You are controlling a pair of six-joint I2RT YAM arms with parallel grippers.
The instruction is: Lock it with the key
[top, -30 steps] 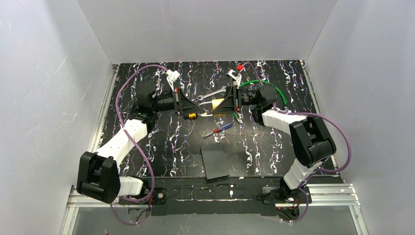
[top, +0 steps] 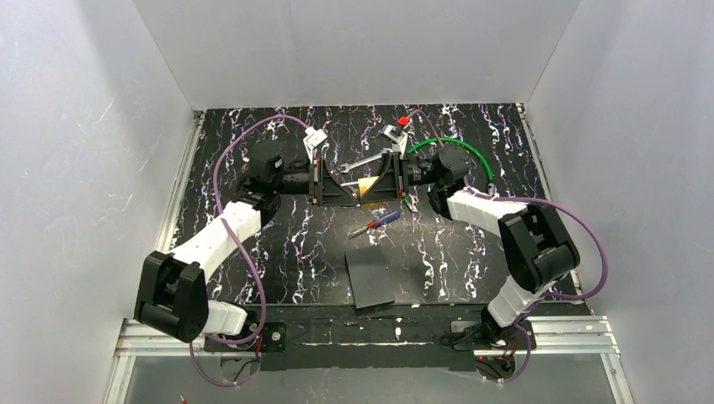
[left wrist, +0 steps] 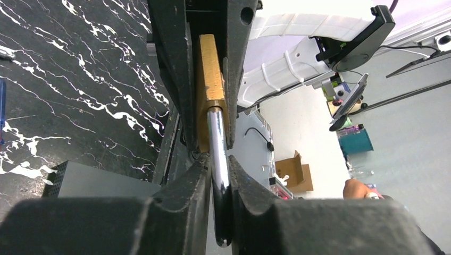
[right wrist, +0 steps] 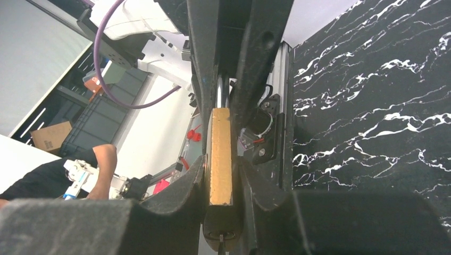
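Note:
A brass padlock (top: 367, 184) with a silver shackle is held between my two grippers, which face each other. Its narrow brass side shows in the right wrist view, where my right gripper is shut on the body. Toward my left gripper runs the polished shackle (left wrist: 218, 143). The left fingers sit tight on both sides of the shackle. In the top view the fingertips of both grippers nearly meet. A thin key sticks out of the padlock's keyhole end, which shows between the right fingers.
A blue-and-red screwdriver (top: 376, 224) and a wrench (top: 363, 162) lie on the black marbled table. Closer to the front is a dark flat block (top: 369, 276). A green cable (top: 471, 153) curves at the back right. Wide stretches of table on both sides are clear.
My left gripper has moved right and now reaches the padlock. The right gripper has shifted slightly left. A small yellow-black thing seen near the left fingers before is no longer visible.

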